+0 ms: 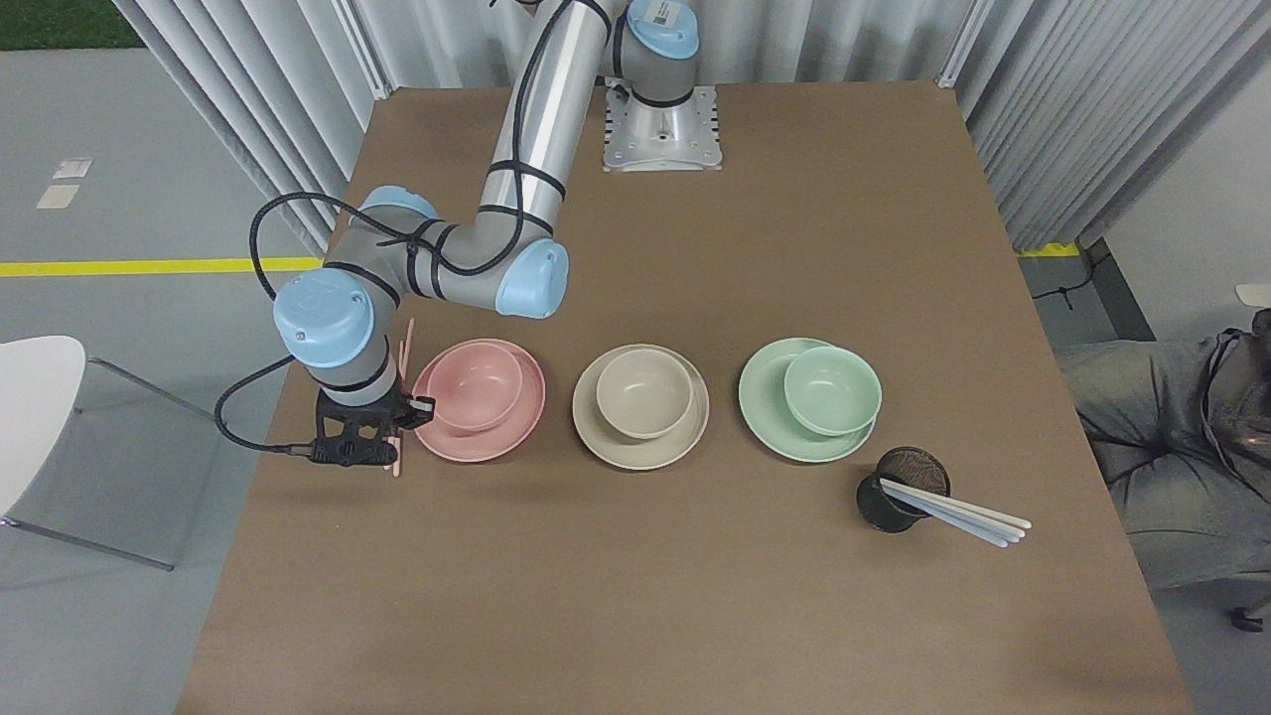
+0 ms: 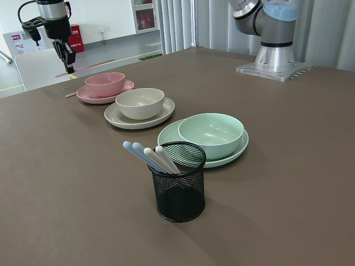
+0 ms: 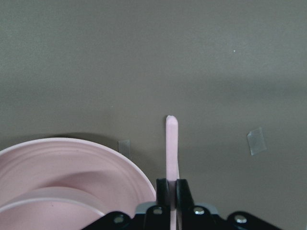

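My gripper [image 1: 394, 435] is shut on a pink chopstick [image 3: 171, 143], held upright in frame at the left edge of the pink plate [image 3: 110, 177]. In the camera left view the chopstick [image 2: 93, 66] hangs level below the gripper [image 2: 69, 67], above the table. Another pink stick [image 2: 71, 95] lies by the plate. The pink bowl [image 1: 477, 385] sits on the pink plate [image 1: 512, 431].
A cream bowl [image 1: 643, 392] on its plate and a green bowl [image 1: 831, 389] on its plate stand to the right. A mesh holder [image 1: 888, 506] holds white and blue chopsticks [image 1: 971, 519]. The near table [image 1: 679, 596] is clear.
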